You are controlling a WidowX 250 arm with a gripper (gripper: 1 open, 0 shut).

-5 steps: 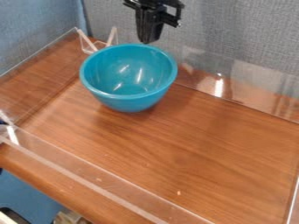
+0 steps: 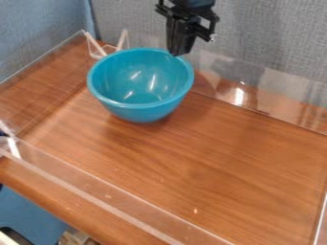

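Note:
A turquoise bowl [image 2: 141,91] sits upright on the wooden surface [image 2: 217,182], toward the back left. My black gripper [image 2: 179,46] hangs from the top edge just over the bowl's back rim; it appears shut, with nothing visible between its fingers.
A cream wire-like object [image 2: 105,48] stands behind the bowl at the left. Clear low walls edge the surface, with a grey textured backdrop behind. The middle and right of the wooden surface are clear.
My gripper has shifted slightly right and come down a little over the last second. The bowl looks unmoved.

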